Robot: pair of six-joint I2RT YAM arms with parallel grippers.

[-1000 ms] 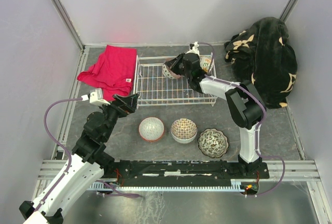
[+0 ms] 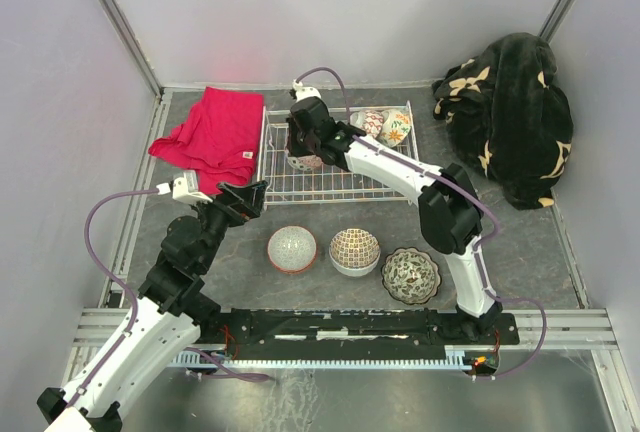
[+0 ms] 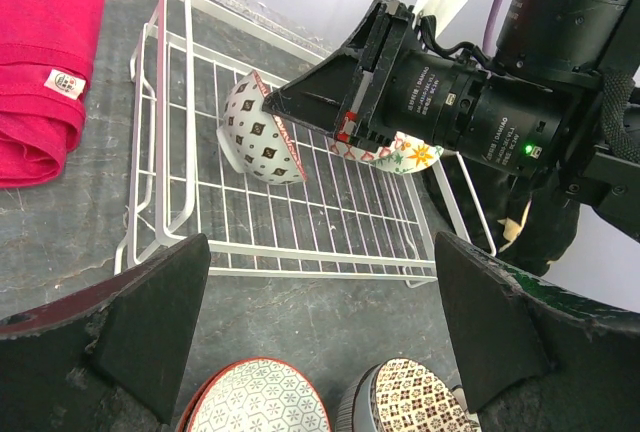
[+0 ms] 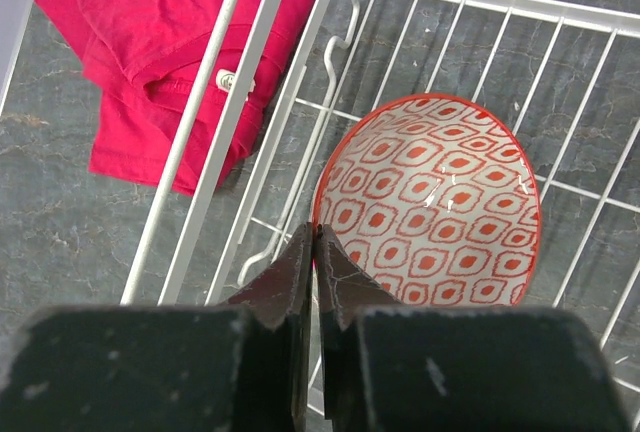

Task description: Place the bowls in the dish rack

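Note:
My right gripper has its fingertips closed on the left rim of an orange-patterned bowl (image 4: 430, 207), which it holds on edge at the left end of the white wire dish rack (image 3: 300, 262). Two more bowls (image 2: 394, 128) stand at the rack's right end, partly hidden in the left wrist view. In front of the rack sit a red-rimmed bowl (image 2: 292, 249), a gold-patterned bowl stack (image 2: 354, 251) and a scalloped bowl (image 2: 410, 276). My left gripper (image 2: 246, 202) is open and empty, near the rack's front-left corner.
A red cloth (image 2: 205, 137) lies left of the rack, and a dark patterned fabric (image 2: 505, 122) fills the right side. Walls border the back and sides. A bare strip of grey surface runs between rack and front bowls.
My right arm has moved leftward along the rack with the bowl, from right of the middle to the left end. The left arm is still.

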